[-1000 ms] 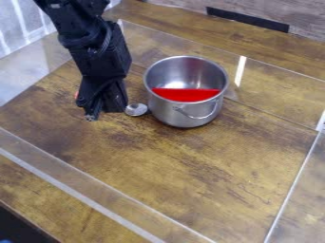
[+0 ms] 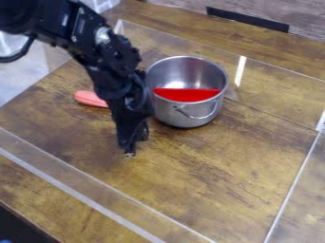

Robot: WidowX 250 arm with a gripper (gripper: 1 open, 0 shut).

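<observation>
My black gripper [image 2: 128, 142] is low over the wooden table, shut, its tips at the table surface just left of a steel pot [image 2: 187, 76] with a red interior bottom and a wire handle. A pink-red object [image 2: 89, 98] lies behind the gripper at the left, partly hidden by the arm. Nothing clearly shows between the fingers.
The wooden table [image 2: 229, 180] is clear in front and to the right. Clear strips or panels run along the left, back and right of the work area.
The gripper has moved down toward the table beside the pot. The small silver piece seen a second ago left of the pot is now hidden behind the gripper.
</observation>
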